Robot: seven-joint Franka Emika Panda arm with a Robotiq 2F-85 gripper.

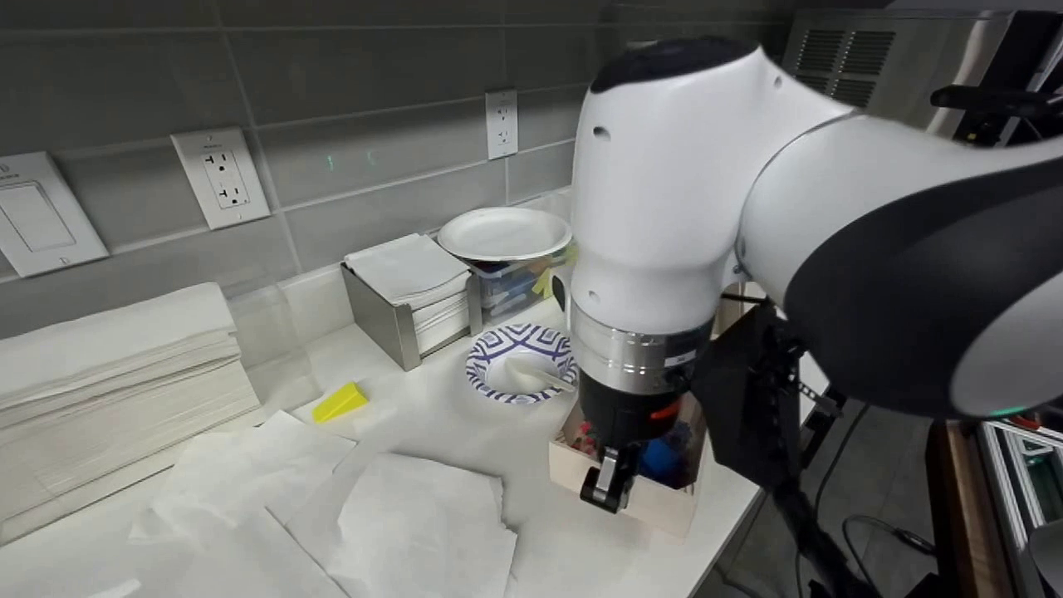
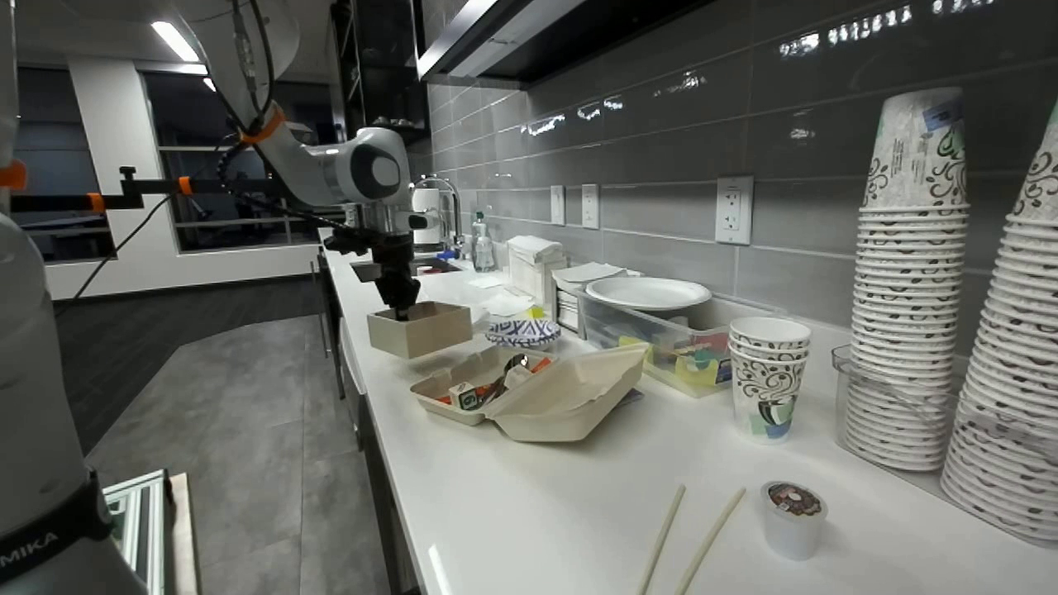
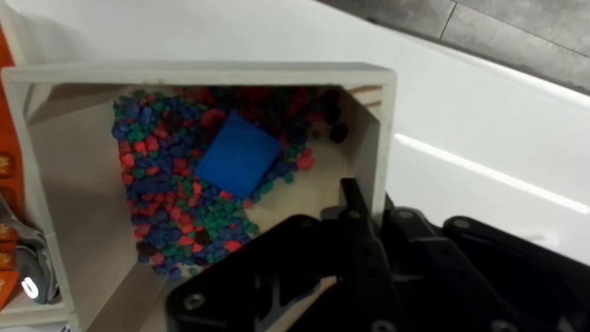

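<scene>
An open box with pale walls [image 3: 204,73] holds small red, blue and green pebbles [image 3: 182,210] and a blue block [image 3: 238,155]. My gripper is shut on one of its side walls, one finger inside and the other outside. In exterior view 2 the box [image 2: 436,332] sits below my gripper [image 2: 401,309], close to the counter's floor-side edge; whether its base touches the counter I cannot tell. Exterior view 1 shows the gripper [image 1: 609,483] at the near wall of the box [image 1: 638,503], with the arm covering part of it.
A patterned bowl [image 2: 522,332] and an open takeout container [image 2: 565,397] with small items stand close to the box. A yellow wedge [image 1: 340,403] and paper sheets [image 1: 423,523] lie on the counter. Cups [image 2: 769,377] stand farther along. Two thin sticks and a coffee pod lie on the counter before the container.
</scene>
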